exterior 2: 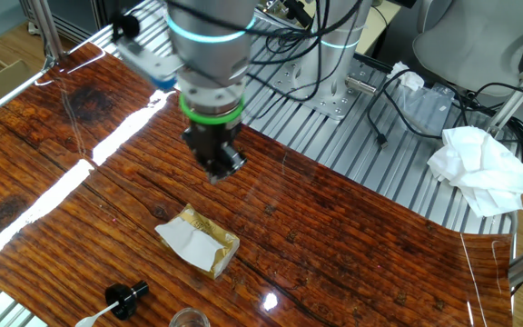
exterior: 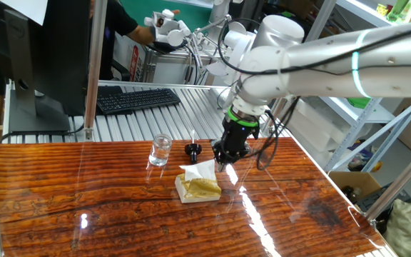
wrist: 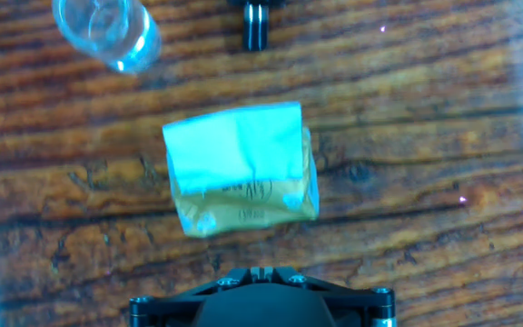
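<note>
A small tissue pack [exterior: 198, 190] in a gold and white wrapper lies on the glossy wooden table, a white tissue [wrist: 234, 145] standing out of its top. My gripper [exterior: 228, 155] hangs above the table, slightly to the right of the pack in exterior view 1. It is apart from the pack in exterior view 2, where the gripper [exterior 2: 223, 169] is blurred. Only the dark gripper parts [wrist: 263, 274] along the bottom edge show in the wrist view, below the pack. Whether the fingers stand open or shut is unclear; no held object shows.
A clear glass [exterior: 160, 150] and a black holder [exterior: 193, 150] with a white piece stand behind the pack. A keyboard [exterior: 138, 101] and monitor [exterior: 38, 64] are beyond the table. Crumpled white material [exterior 2: 479, 171] lies on the slatted metal surface. The table's front is clear.
</note>
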